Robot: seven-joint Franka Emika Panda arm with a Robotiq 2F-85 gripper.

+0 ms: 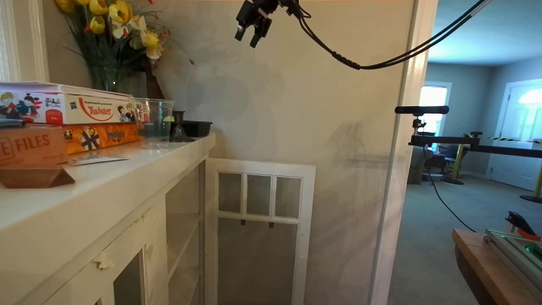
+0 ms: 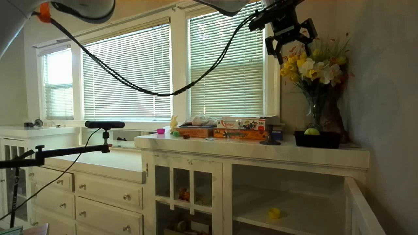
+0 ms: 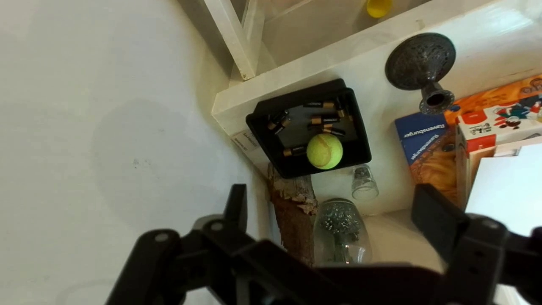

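Observation:
High above the cabinet top, my gripper hangs open, its fingers wide apart with nothing between them. In the wrist view a black tray lies beyond the fingertips, near the counter's corner. It holds a yellow-green tennis ball and several batteries. Beside the tray, a dark metal candlestick stands on the counter. A small clear glass sits close to the tray's edge. Through the open cabinet front, a yellow cup is visible on the shelf.
A glass vase of flowers stands behind the tray, by a piece of bark-covered wood. Stacked game boxes occupy the counter's middle. The cabinet door stands open along the wall. Air around the gripper looks clear, except for flowers nearby.

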